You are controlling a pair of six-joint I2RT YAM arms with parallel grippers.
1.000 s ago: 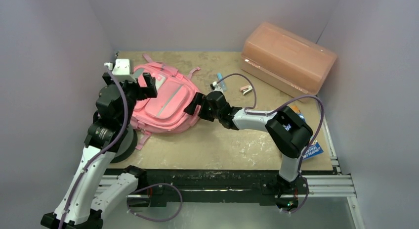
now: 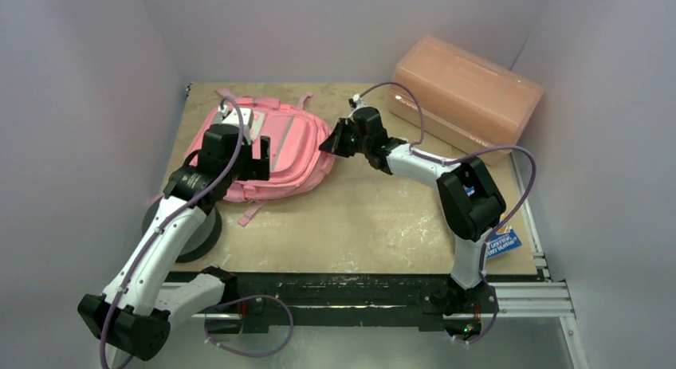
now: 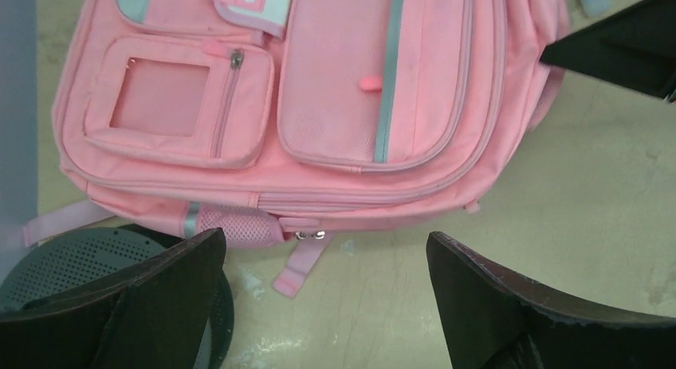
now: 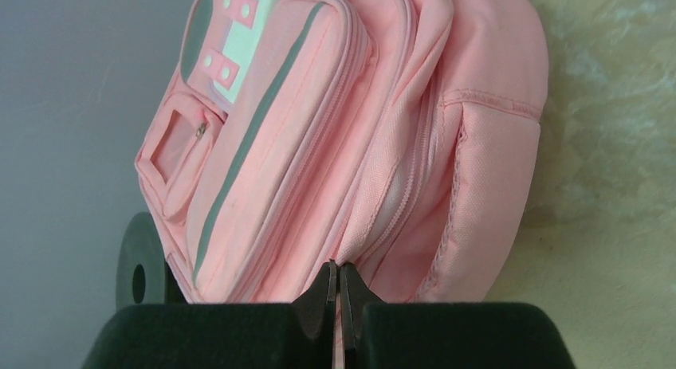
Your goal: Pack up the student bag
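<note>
The pink backpack point(image 2: 287, 150) lies flat, front up, on the left half of the table. Its zipped pockets and pale green flap fill much of the left wrist view. Above its left part, my left gripper stands open with nothing between its fingers. My right gripper is shut at the bag's right side, with a fold of pink fabric point(image 4: 383, 174) running into its fingertips; the thin pinch itself is mostly hidden. At the right, a blue booklet point(image 2: 504, 241) is partly covered by the right arm.
A translucent orange box point(image 2: 470, 90) stands at the back right. The dark round stand point(image 2: 209, 235) is close to the bag's front left. A small light-blue item point(image 3: 592, 0) lies beyond the bag. Front middle table is clear.
The right gripper has closed at the bag's side and moved back and right; the bag has shifted and turned with it. My left gripper has moved right over the bag.
</note>
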